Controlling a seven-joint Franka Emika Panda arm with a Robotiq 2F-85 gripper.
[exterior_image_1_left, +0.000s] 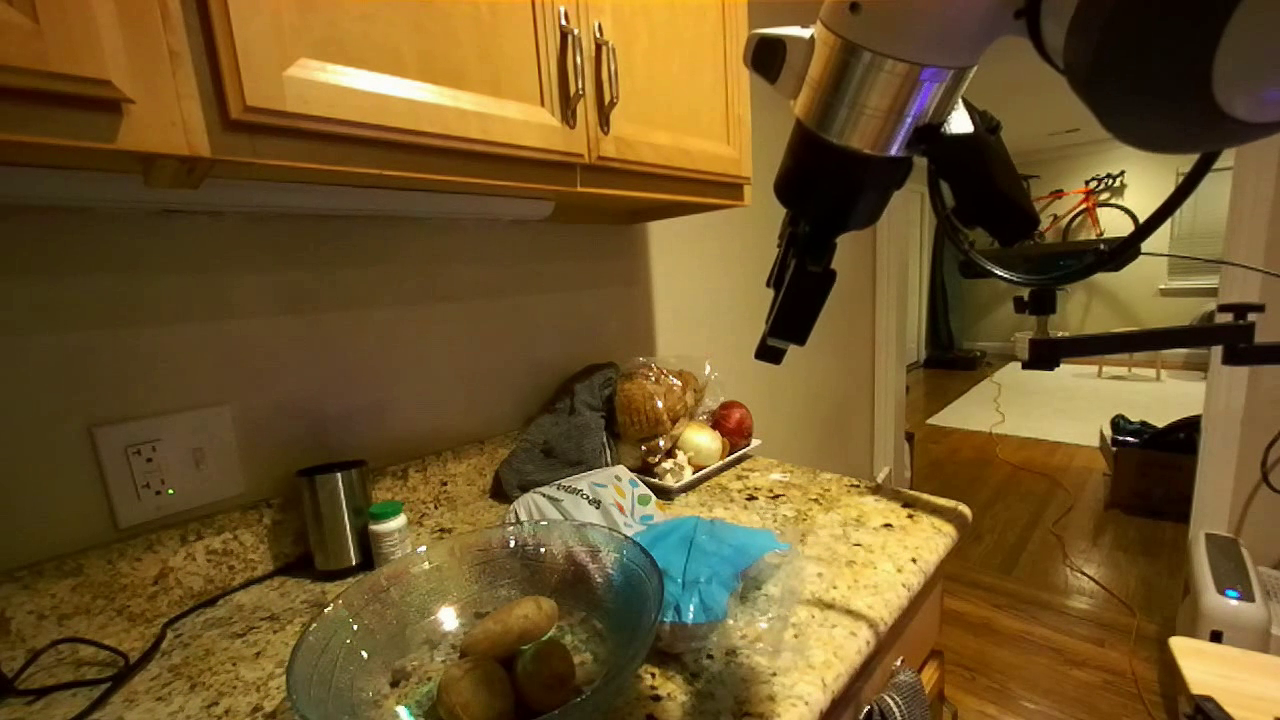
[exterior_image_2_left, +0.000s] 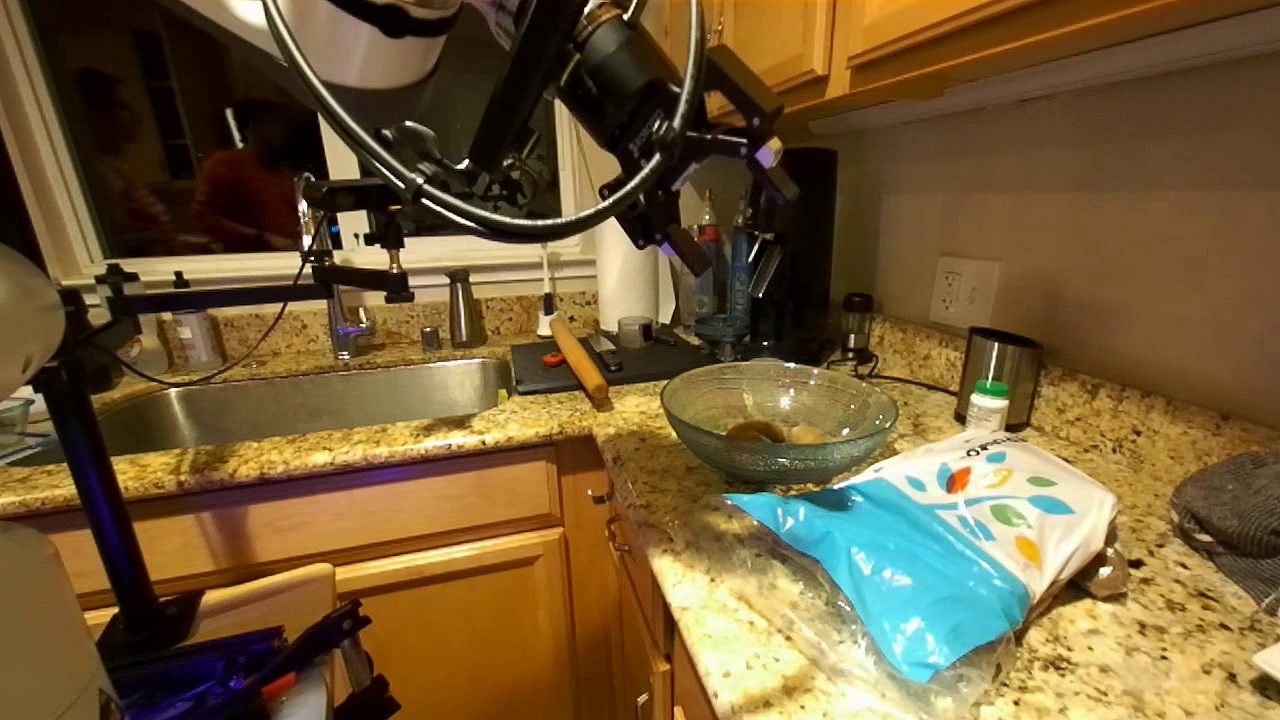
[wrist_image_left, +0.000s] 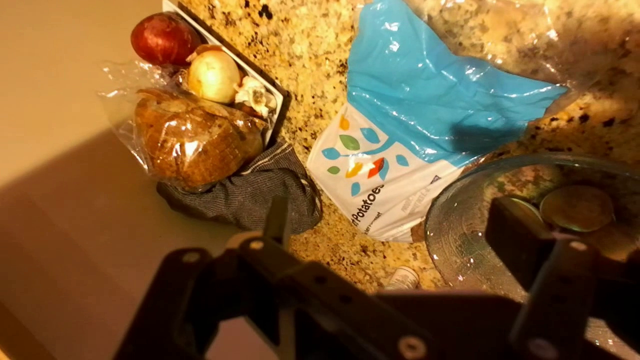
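Note:
High above the counter hangs my gripper (exterior_image_2_left: 727, 259), open, its two fingers well apart and nothing between them. In the wrist view the left finger (wrist_image_left: 276, 219) shows against the dark cloth, while the right finger (wrist_image_left: 510, 240) overlaps the glass bowl (wrist_image_left: 441, 240). Three potatoes (exterior_image_1_left: 510, 626) lie in that bowl in exterior view 1. A blue and white potato bag (exterior_image_2_left: 930, 564) rests on the counter beside the bowl, its clear plastic end spread out. No object touches the gripper.
A tray (exterior_image_1_left: 710, 470) holds an onion (exterior_image_1_left: 701, 443), a red onion (exterior_image_1_left: 732, 424) and bagged brown food (exterior_image_1_left: 656, 402). Dark cloth (exterior_image_1_left: 564, 432) lies alongside. A steel cup (exterior_image_1_left: 336, 516) and green-capped bottle (exterior_image_1_left: 389, 534) stand near the wall. Cabinets (exterior_image_1_left: 408, 72) overhang the counter.

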